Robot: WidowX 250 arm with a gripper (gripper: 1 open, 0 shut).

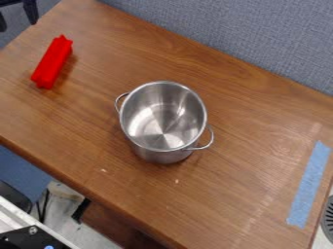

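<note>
A red elongated object (pixel 53 62) lies on the left part of the wooden table, tilted diagonally. A steel pot (pixel 163 122) with two wire handles stands upright near the middle, and it looks empty inside. At the top left corner only a small dark piece shows, possibly part of the arm; whether it is the gripper and whether it is open or shut cannot be made out.
The wooden table (pixel 221 195) has free room around the pot and at the back. A strip of blue tape (pixel 307 185) runs along the right side. Cables and dark equipment lie beyond the lower left edge.
</note>
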